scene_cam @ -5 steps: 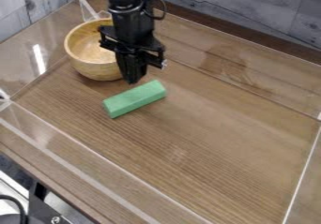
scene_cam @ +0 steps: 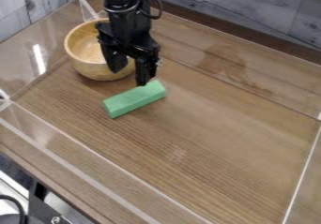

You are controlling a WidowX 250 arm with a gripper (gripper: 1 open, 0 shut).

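Observation:
My gripper (scene_cam: 127, 61) hangs from the top of the view, its black fingers open over the right side of a tan bowl (scene_cam: 89, 42). A green rectangular block (scene_cam: 134, 97) lies on the wooden table just below and in front of the gripper, apart from it. The gripper partly hides the bowl; I see nothing held between the fingers.
The wooden table (scene_cam: 232, 125) is bare across the right and lower parts. Its left edge runs down the side of the view, with dark cables (scene_cam: 10, 209) at the bottom left corner.
The gripper's fingers have spread wider apart and now show more fully, over the bowl's right side. The bowl and green block look about where they were.

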